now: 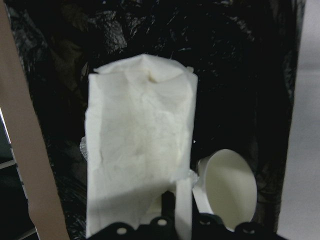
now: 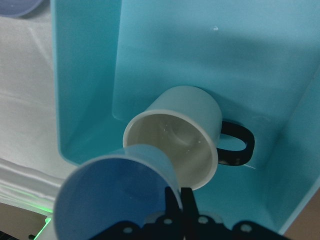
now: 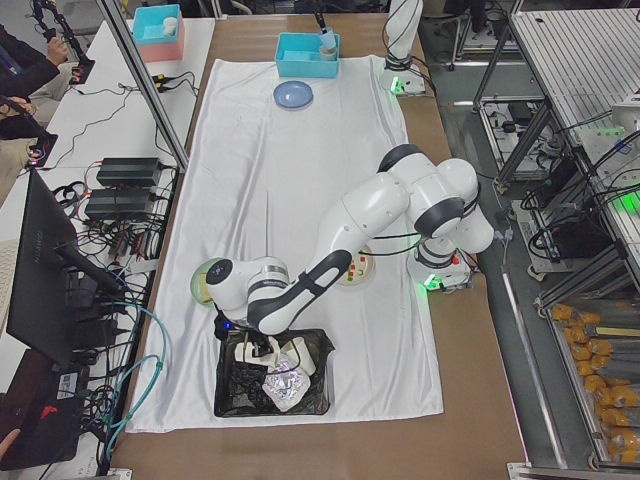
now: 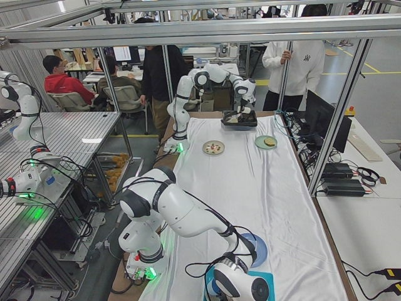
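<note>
My left gripper is shut on a white paper napkin [image 1: 140,130], held over a black-lined bin [image 3: 230,390] that contains crumpled foil [image 3: 285,388] and a white paper cup [image 1: 227,185]. My right gripper is shut on the rim of a blue cup [image 2: 110,195], above a white mug [image 2: 200,110] with a black handle in the light blue box [image 2: 85,60].
A green plate [image 4: 266,142] with a yellow item, a plate with red and green pieces [image 4: 213,147] and a blue plate [image 3: 293,94] lie on the white cloth. The middle is clear.
</note>
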